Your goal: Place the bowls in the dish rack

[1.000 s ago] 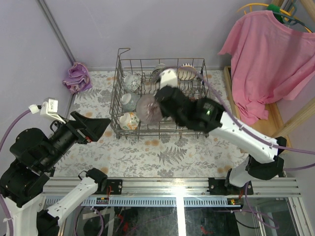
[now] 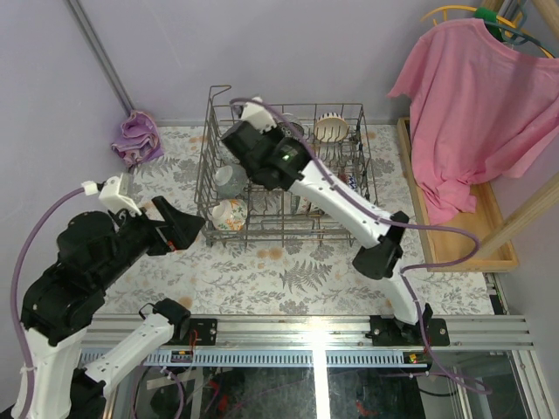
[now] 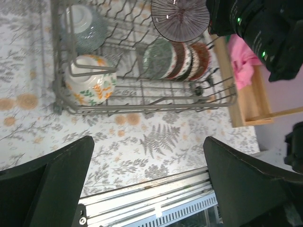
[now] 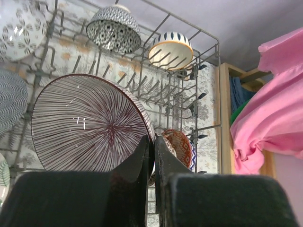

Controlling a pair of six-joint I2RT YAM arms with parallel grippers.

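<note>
A dark-striped bowl is held on its rim by my shut right gripper, over the dish rack; it also shows at the top of the left wrist view. The rack holds a floral bowl, a grey-blue bowl, a row of upright bowls, a speckled bowl and a striped-rim cup at the back. My left gripper stands open and empty in front of the rack's left part, over the table.
A pink shirt hangs over a wooden tray right of the rack. A purple cloth lies at the back left. The table in front of the rack is clear.
My right arm has moved left and toward the back of the rack with the bowl. The left arm has moved slightly toward the right.
</note>
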